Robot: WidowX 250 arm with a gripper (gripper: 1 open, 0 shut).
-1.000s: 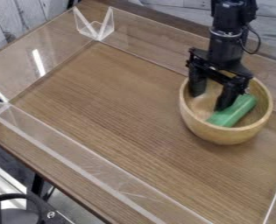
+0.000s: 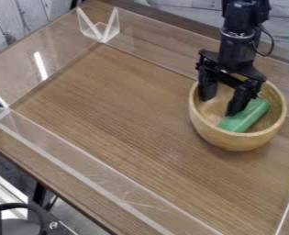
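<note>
My black gripper (image 2: 227,89) reaches down from the top right into a light wooden bowl (image 2: 236,138) at the right of the table. It is open, with fingers spread over the bowl's left and middle. A green oblong object (image 2: 245,118) lies in the right side of the bowl, just below the fingers. Whether the fingertips touch it is unclear.
The wooden table (image 2: 97,110) is mostly clear to the left and front. A white wire-like shape (image 2: 100,26) stands at the back left. A black round part (image 2: 18,222) is at the bottom left corner.
My gripper has moved very slightly to the right with the bowl; otherwise little differs.
</note>
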